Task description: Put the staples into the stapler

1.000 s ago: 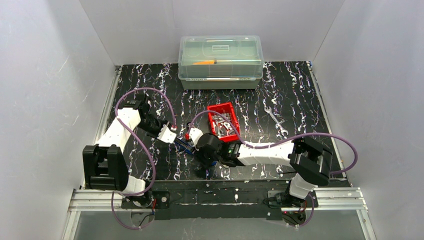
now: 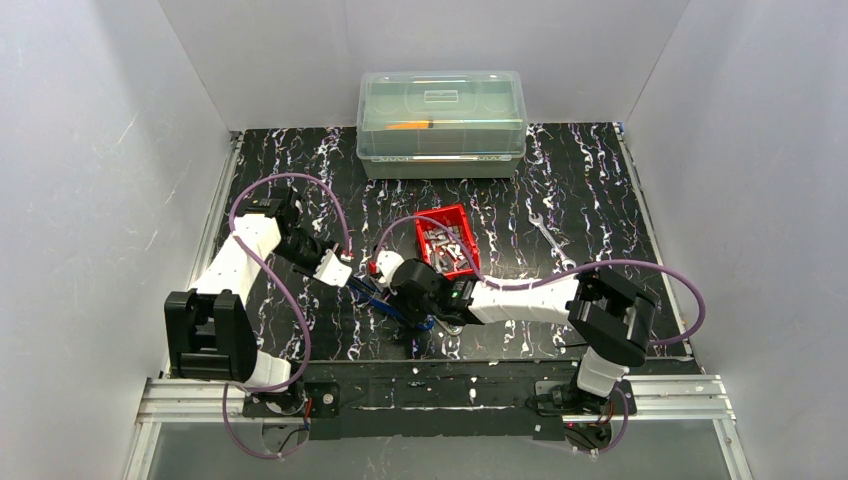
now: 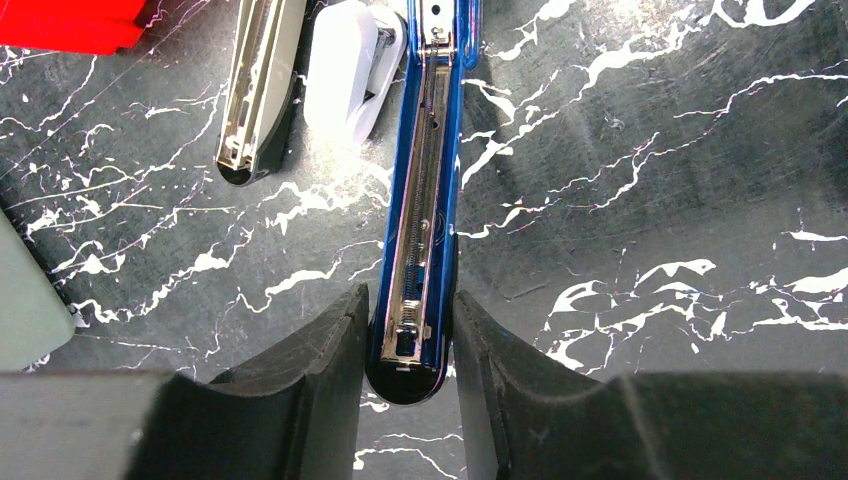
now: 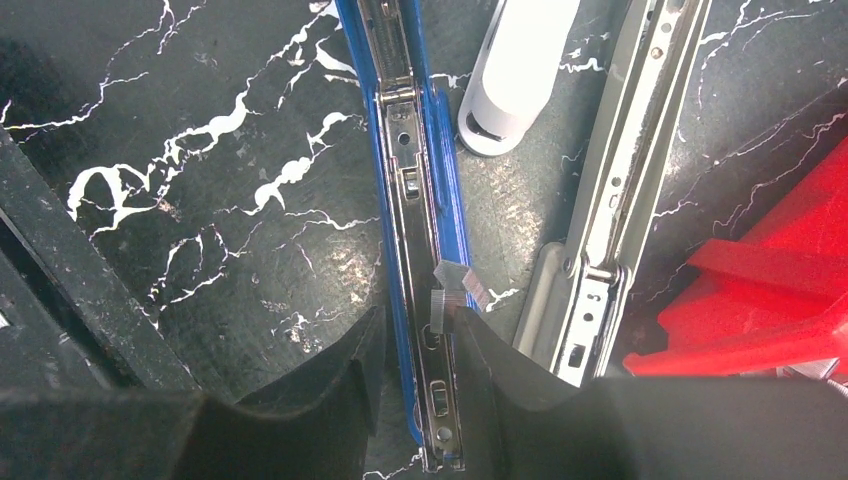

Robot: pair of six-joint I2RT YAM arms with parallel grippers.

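The blue stapler (image 3: 440, 225) lies opened out on the dark marble surface, its metal channel and spring exposed. My left gripper is closed around its black-tipped end, one finger against each side. In the right wrist view, my right gripper stands part open above the hinged part of the same blue stapler (image 4: 455, 215). Small grey staple pieces (image 4: 449, 308) rest at the channel's edge, close to the right-hand fingertip, and the gap between the fingers is wider than they are. Whether they touch that finger, I cannot tell.
Beside the blue stapler are a small white stapler (image 4: 520, 75) and a beige one (image 4: 620, 170). A red bin (image 2: 459, 212) of small metal parts stands behind the right arm. Farther back is a lidded toolbox (image 2: 440, 125); a wrench (image 2: 546, 238) lies to the right.
The right arm has shifted slightly, its wrist and elbow ending a little to the left. My left arm looks unmoved at the stapler's end.
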